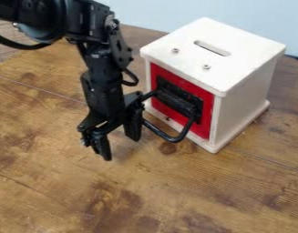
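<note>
A black robot arm hangs from the upper left, its gripper (117,141) low over the wooden floor, fingers apart with nothing visible between them. To its right stands a white wooden box (245,86) with a slot and screws on top and a red front panel (207,128). A black fixture with a looped handle (173,136) is on that panel, the loop reaching out beside the gripper. Whether the arm touches the loop is unclear.
The wooden surface (90,200) is bare in the foreground and at the left. A pale wall (212,11) runs behind the box.
</note>
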